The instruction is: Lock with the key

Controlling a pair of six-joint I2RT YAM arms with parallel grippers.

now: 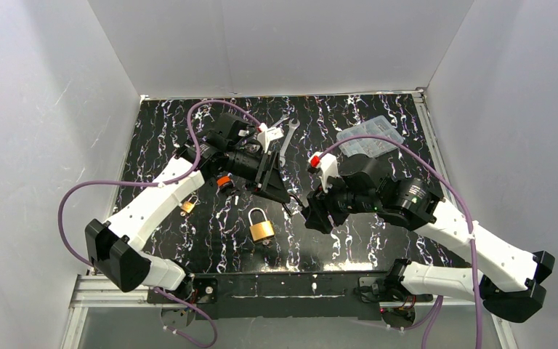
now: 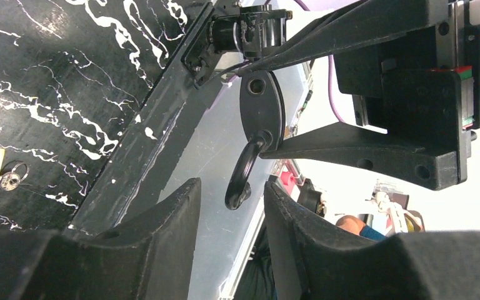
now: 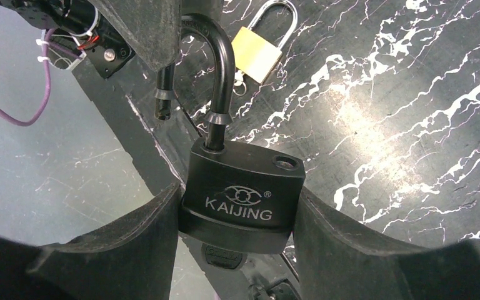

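A black KAIJING padlock (image 3: pixel 244 200) hangs above the table with its body between the fingers of my right gripper (image 1: pixel 311 218). Its black shackle is open: in the right wrist view one leg enters the body, while the free leg (image 3: pixel 164 94) stands off to the side, away from the hole (image 3: pixel 285 163). My left gripper has its fingertips apart on either side of the shackle, with gaps visible in the left wrist view. One left finger (image 3: pixel 147 28) covers part of the shackle in the right wrist view. A key with a black head shows at the bottom of this padlock.
Below lies a larger brass padlock (image 1: pixel 262 231) with a key ring (image 2: pixel 14 176) at its base. A small brass padlock (image 1: pixel 188 206), an orange-and-black object (image 1: pixel 225 184), a wrench (image 1: pixel 288 138) and a clear plastic box (image 1: pixel 370 136) also lie on the table. Front right is clear.
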